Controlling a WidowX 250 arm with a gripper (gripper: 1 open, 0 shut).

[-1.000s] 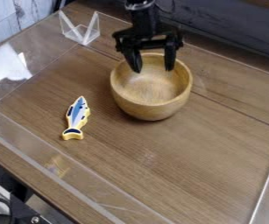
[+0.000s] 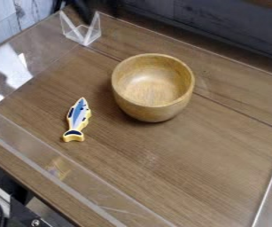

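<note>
A round wooden bowl stands empty a little right of the middle of the wooden tabletop. A small fish-shaped piece, blue, white and yellow, lies to its lower left, apart from it. My gripper is just in the picture at the top edge, left of the middle.
Clear plastic edging runs along the left and back of the tabletop, with a clear angled piece at the back left corner. Dark boards stand behind. The front and right of the surface are clear.
My gripper, over the bowl a second ago, moved up and back and is now only just in view at the top edge, left of the middle. The bowl and fish have not visibly moved.
</note>
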